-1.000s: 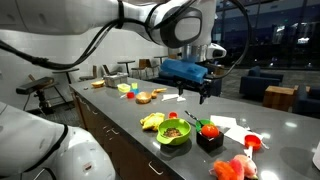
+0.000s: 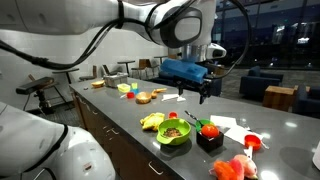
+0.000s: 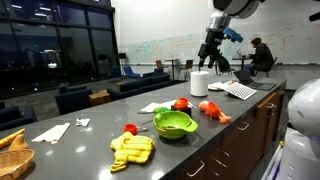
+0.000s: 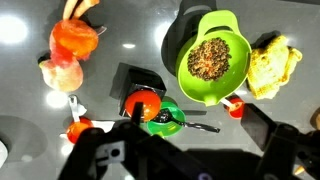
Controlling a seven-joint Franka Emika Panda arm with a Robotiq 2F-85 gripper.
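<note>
Above the counter hangs my gripper, its fingers spread wide and nothing between them. Below it in the wrist view are a bright green bowl [image 4: 234, 75] holding small brown pieces [image 4: 209, 60], and a darker green dish [image 4: 165, 128] with a dark-handled utensil [image 4: 190, 124] lying across it. A red tomato-like item [image 4: 143, 103] sits in or on a black box [image 4: 142, 76] beside the dish. A yellow cloth [image 4: 272, 66] lies to the right of the bowl, with a small red cup [image 4: 236, 108] between them.
An orange and red plush toy [image 4: 70, 45] and another red cup [image 4: 78, 130] lie on the other side. White papers [image 2: 238, 132] rest on the counter, and a basket [image 3: 15, 158] stands at the near left in exterior view 2. Bare counter [image 3: 75, 150] stretches left of the yellow cloth.
</note>
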